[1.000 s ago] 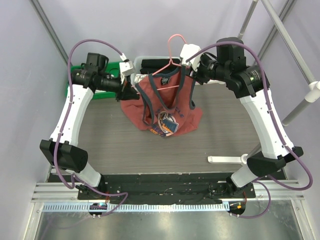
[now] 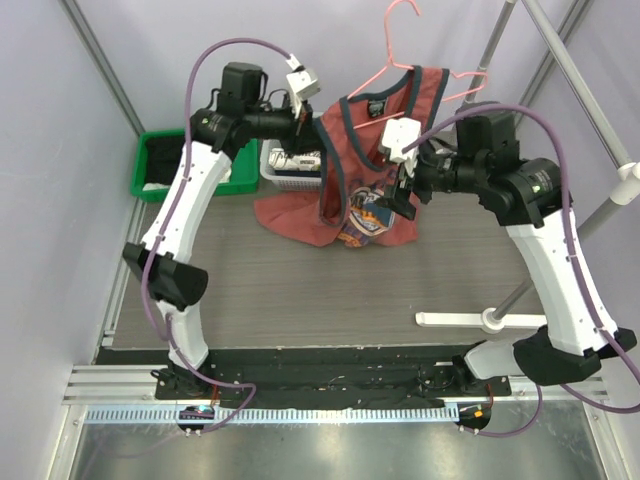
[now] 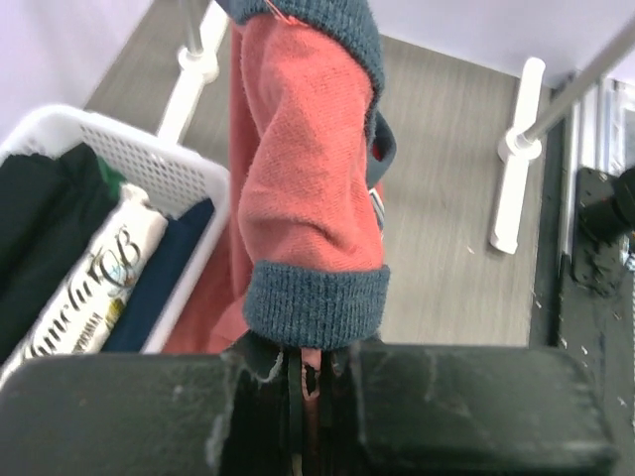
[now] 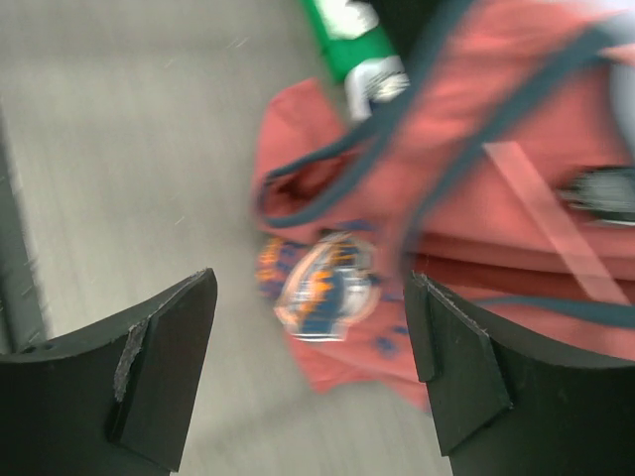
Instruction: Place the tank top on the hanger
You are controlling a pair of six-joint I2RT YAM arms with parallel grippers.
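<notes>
The coral tank top [image 2: 345, 135] with dark grey trim hangs from the pink hanger [image 2: 391, 45], its lower part draping towards the table. My left gripper [image 2: 308, 145] is shut on the hanger's left end, and a thin pink piece shows between its fingers in the left wrist view, just below the grey-edged strap [image 3: 313, 188]. The right strap [image 2: 428, 88] lies over the hanger's right arm, whose pink end [image 2: 472, 90] sticks out past it. In front of the shirt, my right gripper [image 2: 402, 195] stands open; its fingers [image 4: 164, 367] are empty and apart.
A green bin [image 2: 245, 170] and a white basket [image 2: 290, 182] with folded clothes stand behind the shirt on the left. The white-footed rack [image 2: 465, 320] rises on the right. The front of the table [image 2: 260, 300] is clear.
The hanger and shirt have moved right and up in the top view with my left gripper. My right gripper has come away from the right strap and down, and the hanger's right end now shows.
</notes>
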